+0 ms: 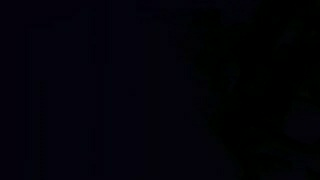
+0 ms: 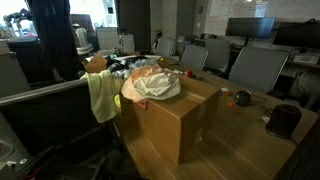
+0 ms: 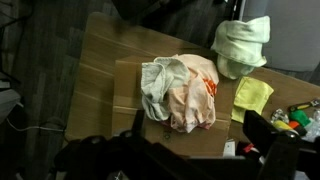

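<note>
In the wrist view, my gripper is open, its dark fingers (image 3: 268,142) spread wide at the lower edge. Between and beyond them a greyish-white cloth (image 3: 158,86) and a peach-pink cloth (image 3: 197,102) lie crumpled side by side on a brown cardboard box (image 3: 127,88). The lower part of the cloths shows between the fingertips, but is not held. From the side, exterior view 2 shows a pale cloth heap (image 2: 155,86) on top of the box (image 2: 178,120). Exterior view 1 is almost wholly black.
A yellow cloth (image 3: 253,96), a pale towel (image 3: 241,44) and small colourful items (image 3: 296,122) lie right of the box in the wrist view. Wooden tabletop (image 3: 92,88) is bare on its left. Office chairs (image 2: 256,68) stand behind in exterior view 2.
</note>
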